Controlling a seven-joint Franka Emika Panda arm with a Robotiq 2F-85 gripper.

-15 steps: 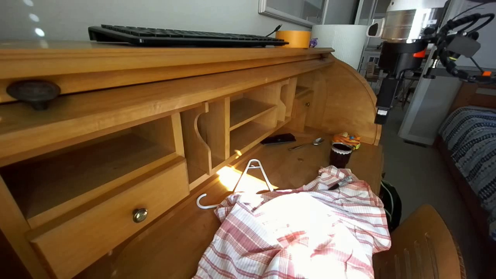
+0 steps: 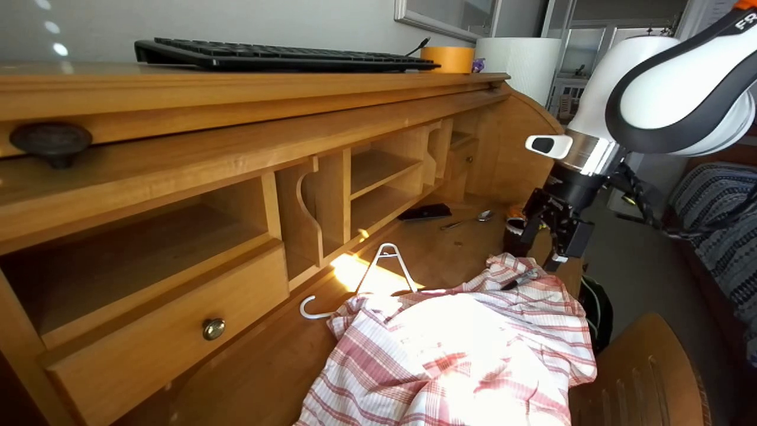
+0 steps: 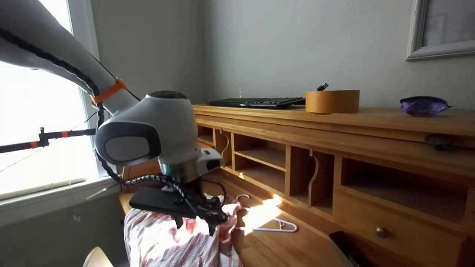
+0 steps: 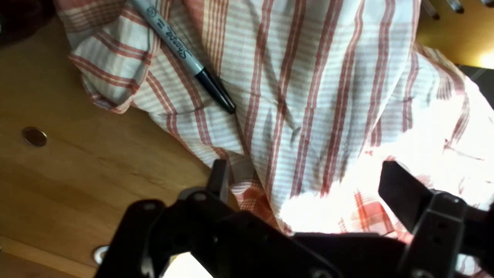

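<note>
A red-and-white striped cloth (image 2: 497, 348) lies rumpled over the desk top, its middle glaring in sunlight. On its folds rests a grey marker with a black cap (image 4: 185, 55); in exterior view 1 the same marker (image 2: 520, 280) appears small near the cloth's far edge. My gripper is open above the cloth, fingers wide apart and nothing between them. In the wrist view the marker lies beyond the fingertips, toward the upper left. A white hanger (image 2: 387, 266) pokes out from under the cloth on the cubby side, the rest of it covered.
A dark cup (image 2: 516, 234) stands behind the cloth, partly hidden by my gripper. A spoon (image 2: 468, 220) and a black object (image 2: 424, 212) lie farther back. Cubbies line one side; a wooden chair (image 2: 642, 376) stands at the front. A phone (image 3: 348, 249) lies below the drawer.
The arm has come down and inward from the upper right, so the gripper is now just above the far part of the cloth, before the cup. Cloth and marker look unmoved.
</note>
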